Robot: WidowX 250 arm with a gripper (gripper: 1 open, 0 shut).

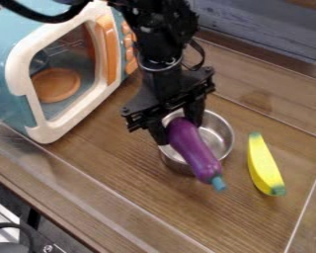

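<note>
A purple eggplant toy [197, 155] with a light blue tip is held at its upper end by my black gripper [176, 115], which is shut on it. The eggplant slants down toward the front right, over a steel bowl [219, 135], partly covering it. Its tip reaches past the bowl's front rim. A yellow banana [264, 163] lies on the wooden surface to the right of the bowl.
A light blue toy oven [39, 124] with a shut door and an orange plate [55, 86] inside stands at the left. Bare wood [121, 183] lies in front of the bowl. A wall closes the back.
</note>
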